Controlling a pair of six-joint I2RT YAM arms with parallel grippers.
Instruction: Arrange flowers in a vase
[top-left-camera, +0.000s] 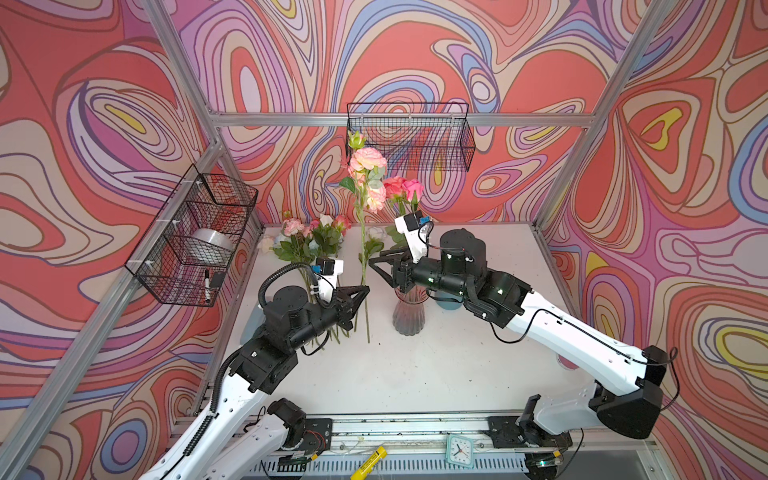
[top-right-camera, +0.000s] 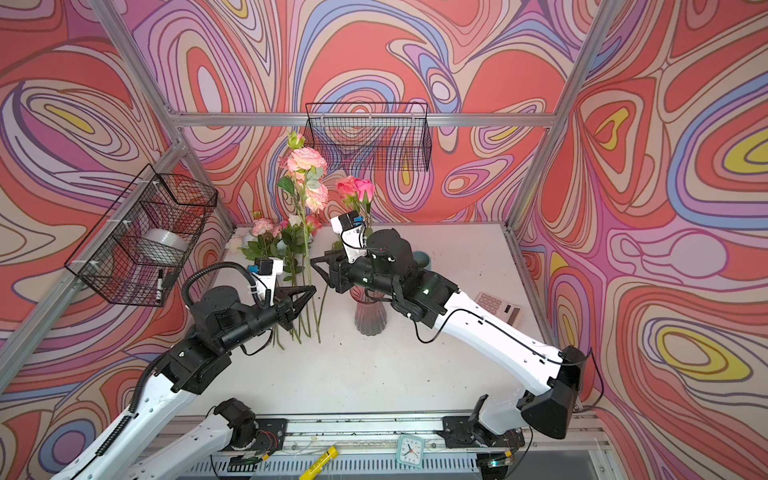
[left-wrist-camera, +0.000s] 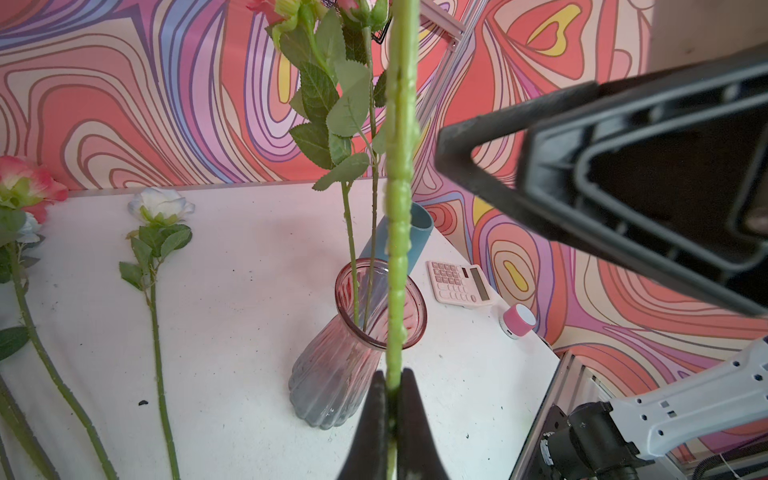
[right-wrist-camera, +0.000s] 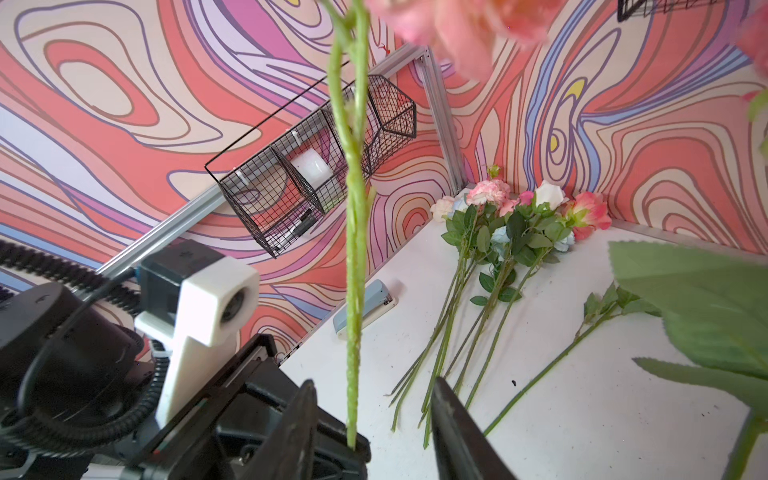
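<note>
An upright stem with pink blooms is held by my left gripper, which is shut on it. Its blooms rise above both grippers. My right gripper is open beside the stem, with nothing gripped between its fingers. Behind them the ribbed glass vase stands on the table, with stems of pink roses in it. More flowers lie on the left part of the table, and a single white rose lies near the vase.
A blue cup stands behind the vase, with a calculator to its right. Wire baskets hang on the left and back walls. The table is clear at the front.
</note>
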